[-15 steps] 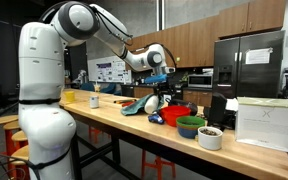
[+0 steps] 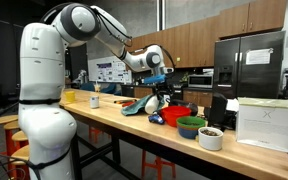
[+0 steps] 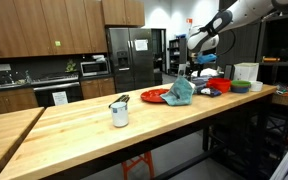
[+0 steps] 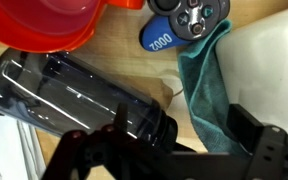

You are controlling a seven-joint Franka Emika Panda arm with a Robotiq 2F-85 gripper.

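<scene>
My gripper stands open in the wrist view, its dark fingers at the lower left and lower right with a wide gap between. Below it lie a shiny black container [image 4: 69, 92] on the left, and a teal cloth [image 4: 206, 95] beside a rounded white object [image 4: 267, 75] on the right. At the top are a red bowl [image 4: 39, 22] and a blue-and-grey device [image 4: 187, 18]. Bare wooden table shows in the gap. From outside, the gripper [image 2: 165, 93] hangs above the cluttered part of the table; its fingertips are too small to make out there.
Green and blue bowls [image 2: 189, 128], a white bowl [image 2: 211, 138] and a large white box [image 2: 268, 124] stand near one table end. A white cup [image 3: 119, 114] stands toward the other end, where much of the wooden tabletop [image 3: 64, 137] is clear.
</scene>
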